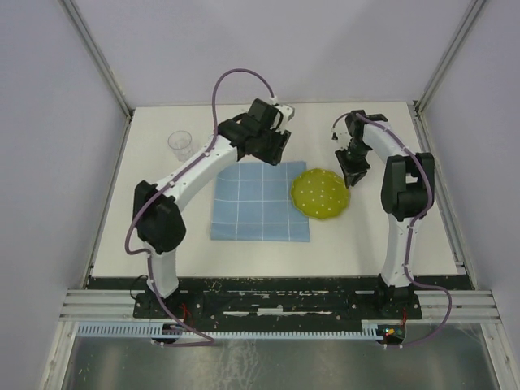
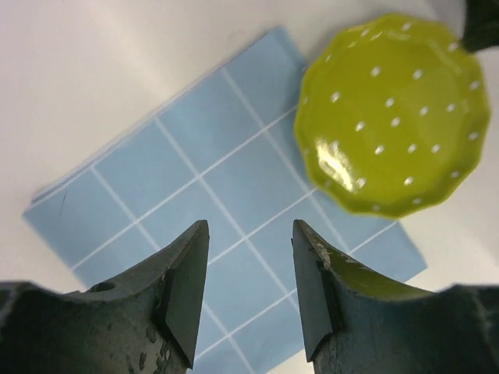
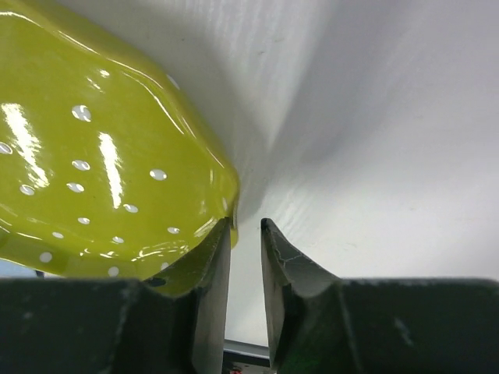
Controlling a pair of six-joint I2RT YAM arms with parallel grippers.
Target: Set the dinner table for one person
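Observation:
A yellow-green plate with white dots [image 1: 322,195] lies across the right edge of the blue placemat [image 1: 252,211], partly on the bare table. In the right wrist view, my right gripper stands slightly open at the plate's right rim, one finger over the rim and the other beyond it. Over the back right of the placemat is my left gripper, open and empty, with the plate ahead of it to the right in its wrist view. A clear glass [image 1: 180,145] stands at the back left.
The white table [image 1: 154,256] is bare along the front and on the left. To the right of the plate the table is clear beneath my right arm. Both arms reach in from the front edge.

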